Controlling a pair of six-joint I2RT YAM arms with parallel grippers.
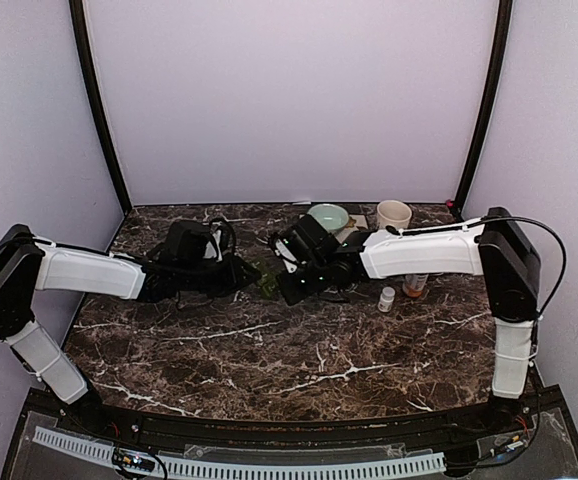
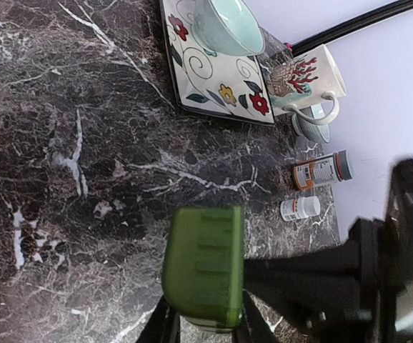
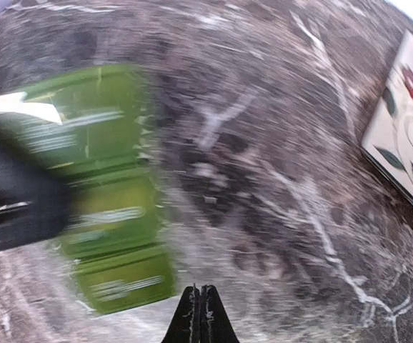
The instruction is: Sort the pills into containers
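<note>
A green pill organizer (image 2: 205, 264) is held up off the table, with my left gripper shut on its lower end. The right wrist view shows the organizer (image 3: 124, 214) blurred, its lidded compartments in a row, a dark left finger (image 3: 21, 204) crossing it. My right gripper has its fingertips together with nothing between them. They stand just beside the lowest lid (image 3: 128, 279), outside it. From the top, the organizer (image 1: 268, 284) shows between the two grippers. Blur hides whether any lid is raised. No loose pills are visible.
A flowered tray (image 2: 214, 89) bearing a pale bowl (image 2: 229, 28) stands at the back, beside a mug (image 2: 308, 80). An orange-labelled bottle (image 2: 316, 171) and a small white bottle (image 2: 299, 208) are on the right. The front marble (image 1: 269, 360) is clear.
</note>
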